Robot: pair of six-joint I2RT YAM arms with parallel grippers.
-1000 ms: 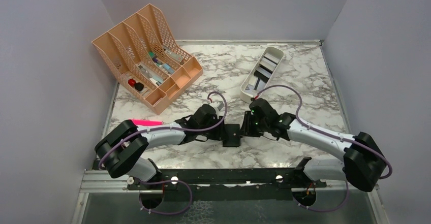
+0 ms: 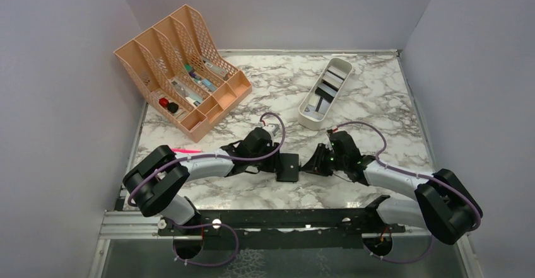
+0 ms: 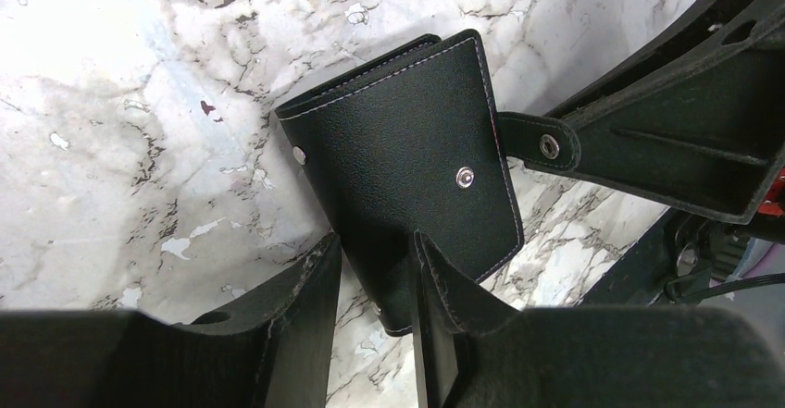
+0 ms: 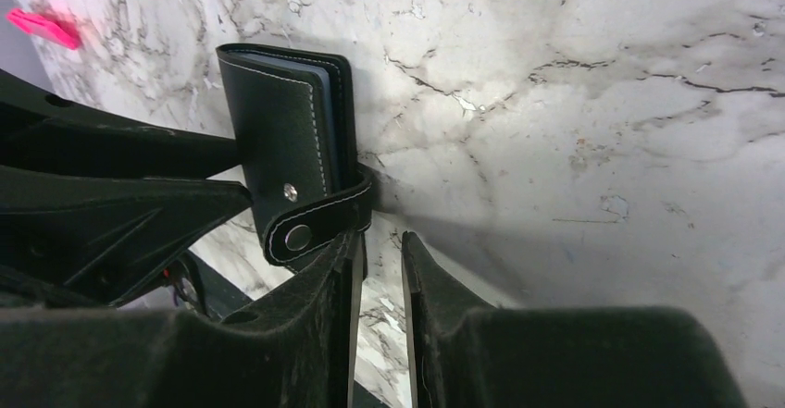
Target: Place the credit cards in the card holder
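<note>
A black card holder [image 2: 288,167] lies folded on the marble table between my two grippers. Its snap strap [image 3: 548,146] sticks out unfastened on the right side, and greyish inner sleeves [image 4: 326,103] show at its open edge. My left gripper is part open at the folded spine, its fingertips close over that edge; whether they press on it I cannot tell. At the strap side, my right gripper stands open, one fingertip overlapping the strap in the right wrist view; contact there is unclear. No loose credit card can be made out near the holder.
A long white tray [image 2: 303,117] with black, white and grey flat items stands at the back right. An orange divided organiser [image 2: 200,131] with stationery fills the back left. A pink item [image 2: 186,150] lies beside the left arm. The table's right side is otherwise clear.
The right gripper has backed off rightward from the holder and nearer the front. The left arm shifted only slightly; the holder stays in place.
</note>
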